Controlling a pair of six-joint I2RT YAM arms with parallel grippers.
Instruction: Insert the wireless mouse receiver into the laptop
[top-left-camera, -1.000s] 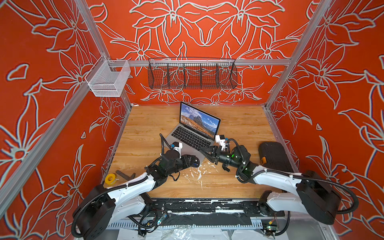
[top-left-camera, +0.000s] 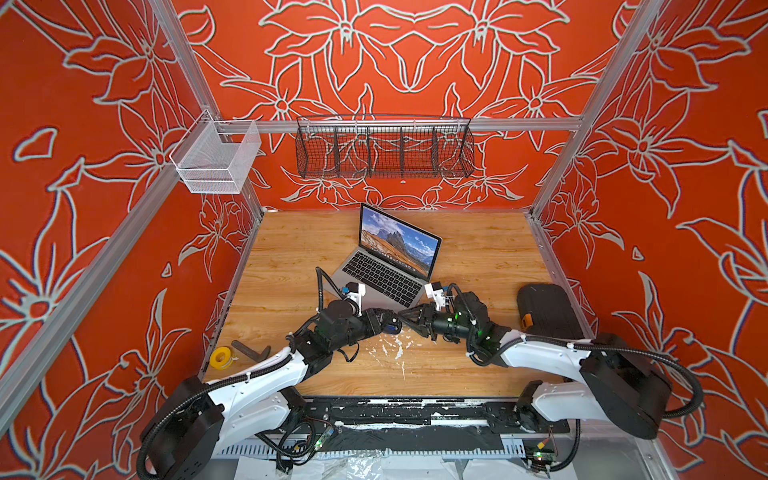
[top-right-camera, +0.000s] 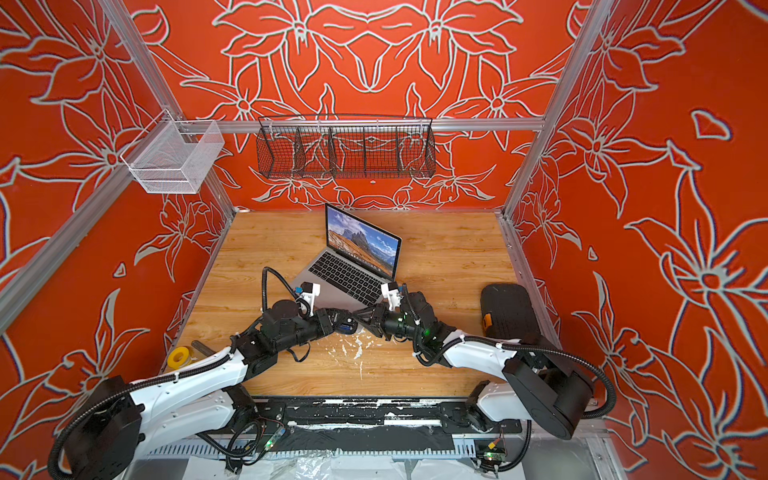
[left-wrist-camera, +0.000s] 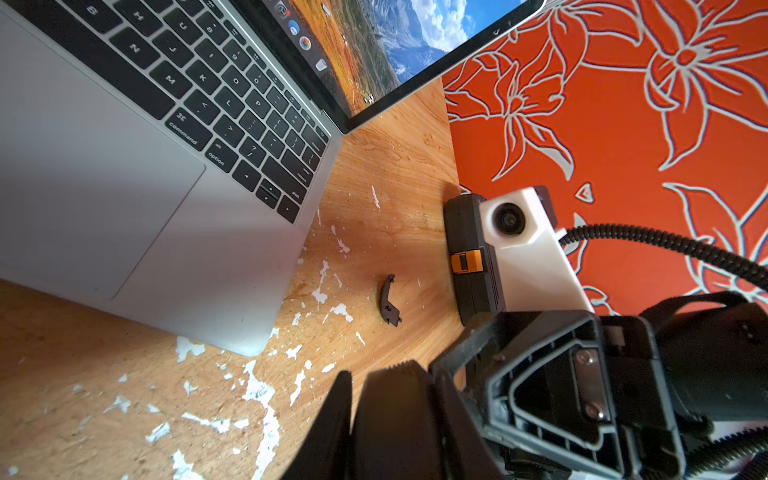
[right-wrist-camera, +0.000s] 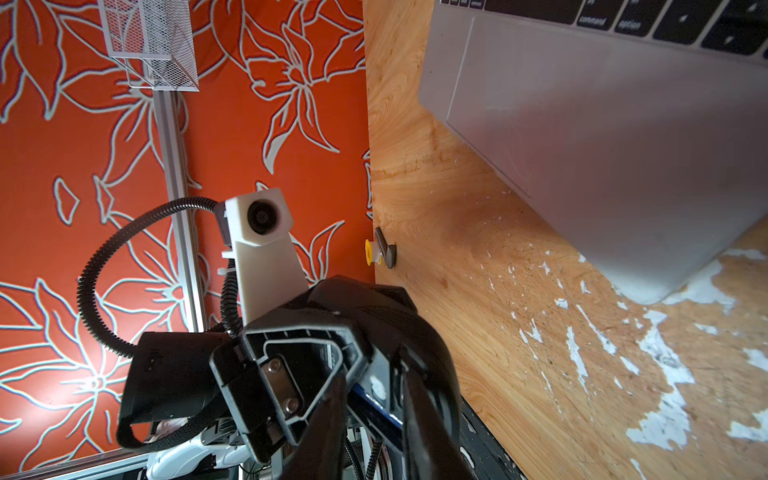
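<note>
On the table stands the open silver laptop (top-left-camera: 380, 276). My left gripper (top-left-camera: 382, 321) is shut on a dark rounded mouse (left-wrist-camera: 396, 420), held up in front of the laptop's near edge. From the right, my right gripper (top-left-camera: 406, 317) points at the mouse. In the right wrist view, the right fingers (right-wrist-camera: 412, 408) are parted at the mouse's side (right-wrist-camera: 436, 344), where a blue strip and a pale patch show between them. Whether they touch the mouse is unclear. I cannot make out the receiver in any view.
A small dark curved piece (left-wrist-camera: 389, 301) lies on the wood right of the laptop. Further right rests a black case (top-left-camera: 550, 312). Yellow tape (top-left-camera: 221, 357) and a dark tool (top-left-camera: 250, 350) are at the left. Wood behind the laptop is clear.
My right gripper has come down and toward the front, from over the laptop's corner to beside the mouse. The left gripper and mouse have stayed nearly still.
</note>
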